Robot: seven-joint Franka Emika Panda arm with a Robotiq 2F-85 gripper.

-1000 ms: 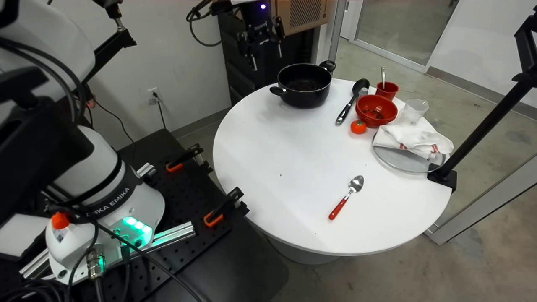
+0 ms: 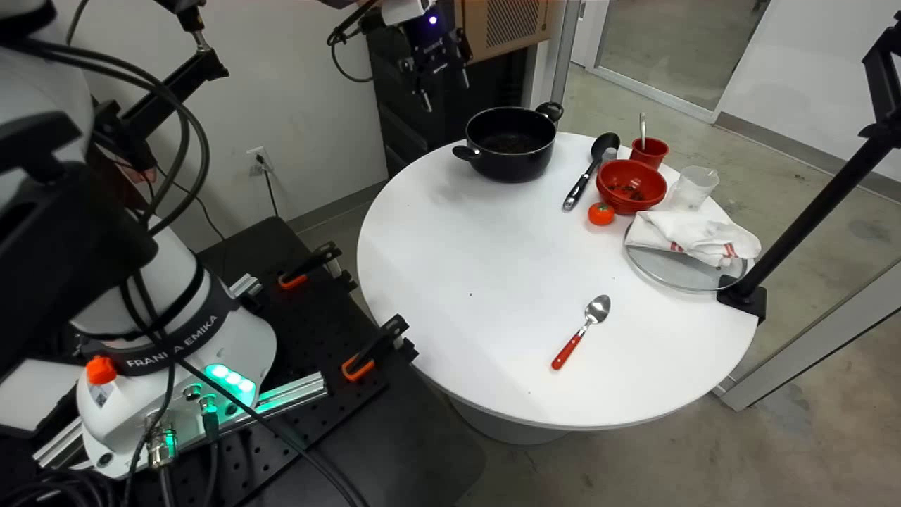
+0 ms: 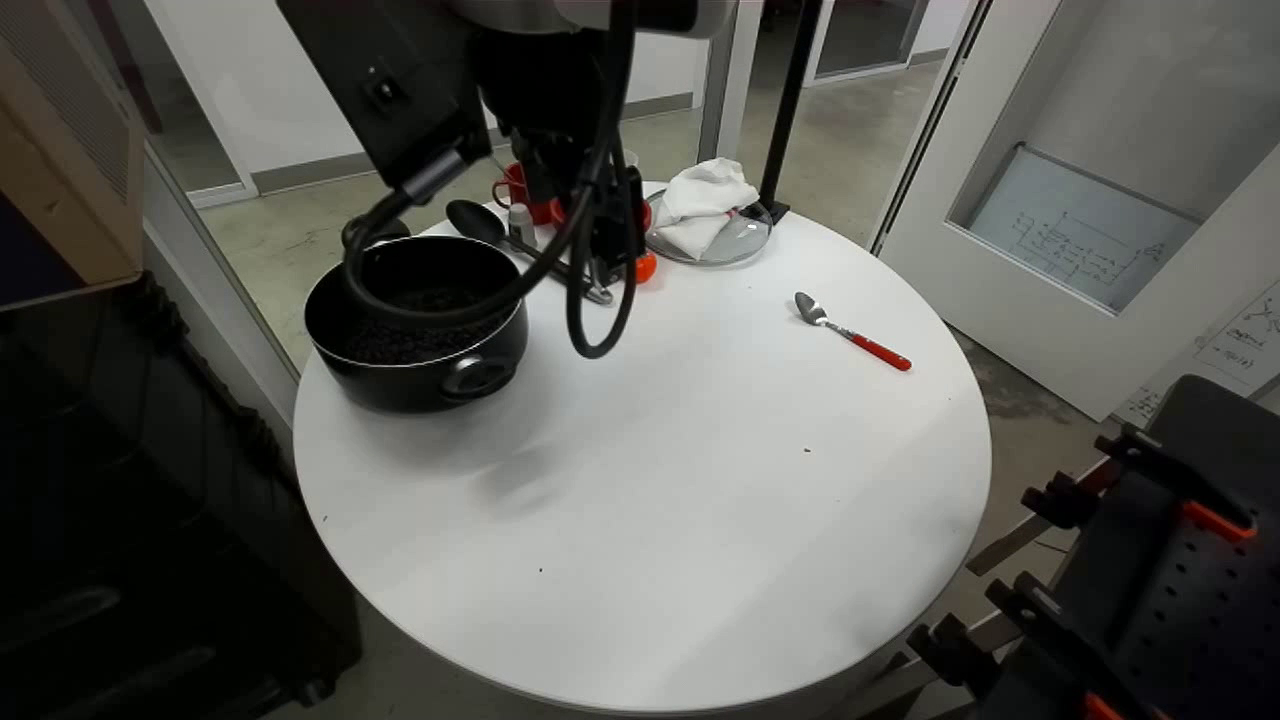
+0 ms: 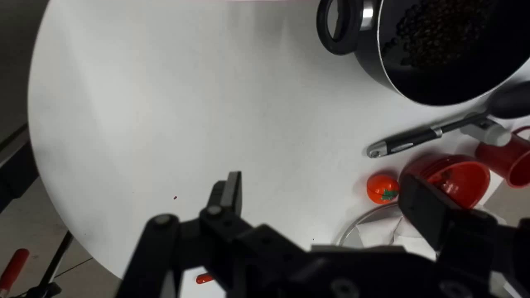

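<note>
High above the table's far left side in exterior view 1, my gripper point(image 2: 445, 91) stands open, nothing between its fingers. Its two fingers spread wide apart in the wrist view. Below and to the right of it is a black pot point(image 2: 511, 144) holding dark beans point(image 4: 442, 32). A red bowl point(image 2: 631, 186) with a few dark bits inside sits beside a small tomato point(image 2: 601, 214). The black ladle point(image 2: 591, 169) lies between pot and bowl. Alone toward the table's front lies a spoon with a red handle point(image 2: 581, 332).
At the right, a white cloth point(image 2: 692, 235) rests on a clear plate point(image 2: 676, 269), near a plastic cup point(image 2: 695, 186). A red mug point(image 2: 648, 153) stands behind the bowl. The white table's middle point(image 2: 481, 253) is clear. A black post is clamped at its right edge.
My gripper has shifted only slightly, a little lower and tilted, while the arm's upper links and cables have swung. Objects on the table have not moved.
</note>
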